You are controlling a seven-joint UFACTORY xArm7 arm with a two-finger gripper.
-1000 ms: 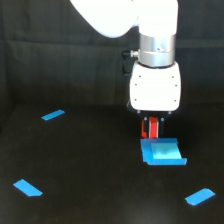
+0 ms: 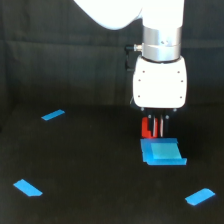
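The white arm reaches down from the top, and its gripper [image 2: 153, 128] hangs at the back right, just behind the square of blue tape [image 2: 164, 160] on the dark table. Red shows around its fingers; whether it is part of the fingers or an object is too small to make out. How far the gripper's fingers stand apart is hard to see at this size. Inside the tape outline lies a paler blue patch [image 2: 166, 150].
Short strips of blue tape mark the dark table: one at the back left [image 2: 53, 115], one at the front left [image 2: 27, 188] and one at the front right [image 2: 200, 197]. The left and middle of the table are bare. A dark curtain [image 2: 60, 65] hangs behind.
The arm and its hand have shifted slightly to the right. The red near the fingers looks more to the left of the gripper now. The tape has not moved.
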